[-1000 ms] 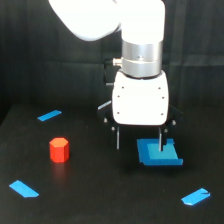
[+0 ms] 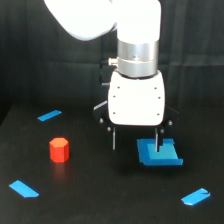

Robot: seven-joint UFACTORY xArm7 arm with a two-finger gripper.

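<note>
A red block (image 2: 59,150) with a hexagonal outline stands on the dark table at the left. To the right of centre lies a shallow blue tray (image 2: 176,161), and no object shows in the part of it I can see. My gripper (image 2: 135,148) hangs above the middle of the table, its two thin fingers wide apart with nothing between them. One finger overlaps the tray in this view; I cannot tell its height above it. The white gripper body covers the area just behind.
Blue tape strips lie flat at the back left (image 2: 49,115), front left (image 2: 24,188) and front right (image 2: 196,197). Bare dark table stretches between the red block and the tray. A dark curtain (image 2: 40,60) closes off the back.
My gripper has shifted slightly to the left, its fingers still apart. Red block and blue tray have stayed in place.
</note>
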